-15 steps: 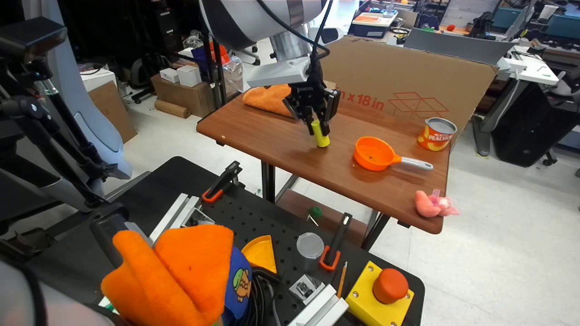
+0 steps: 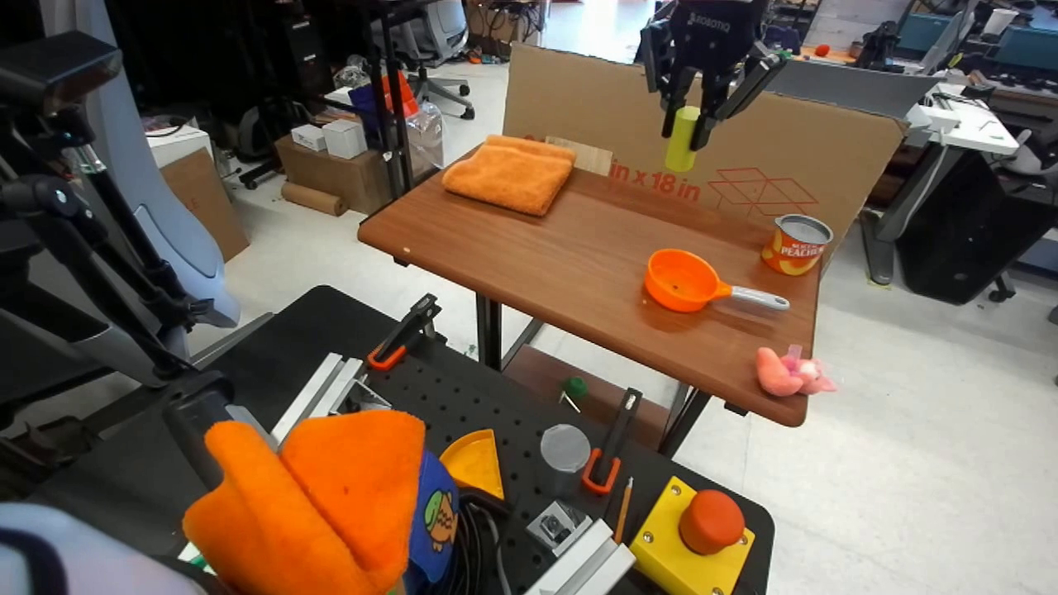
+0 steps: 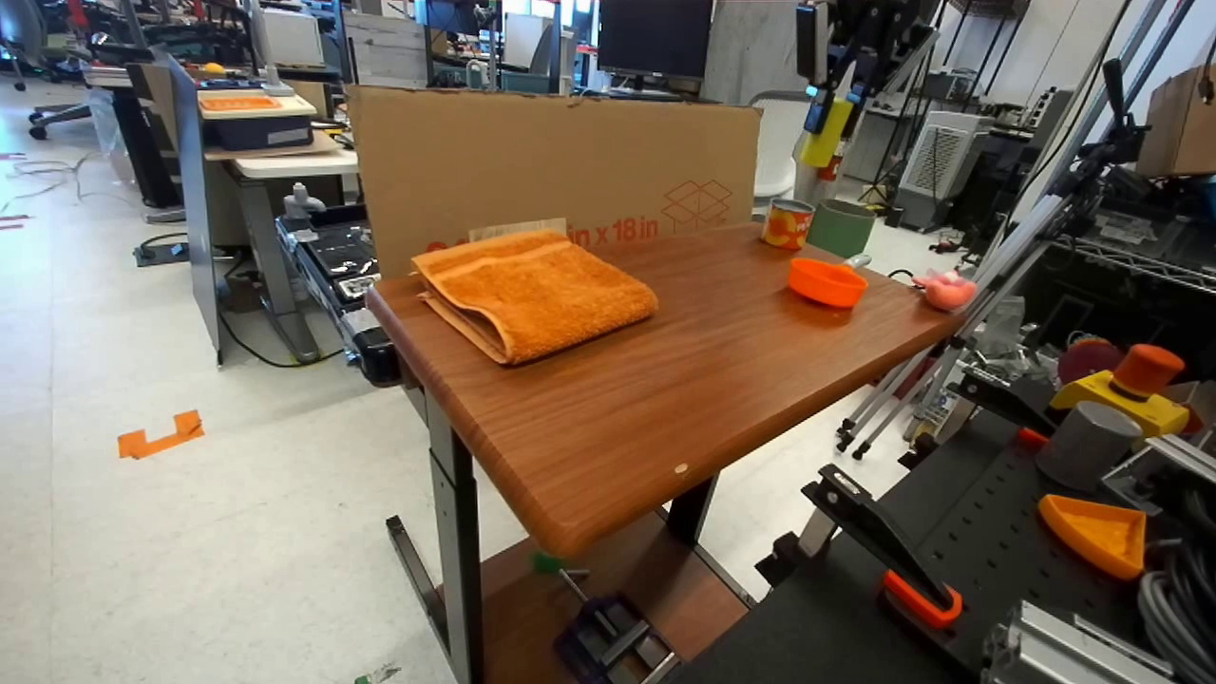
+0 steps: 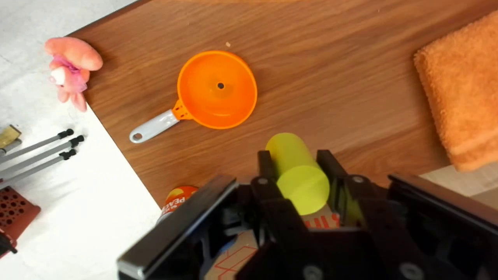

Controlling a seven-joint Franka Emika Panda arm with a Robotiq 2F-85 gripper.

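High above the back of the brown table [image 2: 555, 248], my gripper [image 2: 686, 124] is shut on a yellow-green cylinder [image 4: 290, 156]. In the wrist view the cylinder sits between the two black fingers of the gripper, one end toward the camera and the other pointing down past the fingertips. In exterior view 2 the cylinder [image 3: 826, 135] hangs slightly tilted, well clear of the tabletop. Below it on the table lies an orange pan-shaped strainer [image 2: 680, 279] with a grey handle. A peach can [image 2: 793, 246] stands near the back right corner.
A folded orange towel [image 2: 516, 173] covers the table's back left. At the right front edge rests a pink plush toy [image 2: 790, 373], partly overhanging. A cardboard sheet [image 3: 547, 154] stands along the back edge. The middle and front left of the tabletop are clear.
Holding the cylinder, my gripper has risen from low over the middle of the table and moved right and toward the back. The towel, strainer, can and toy stay where they were.
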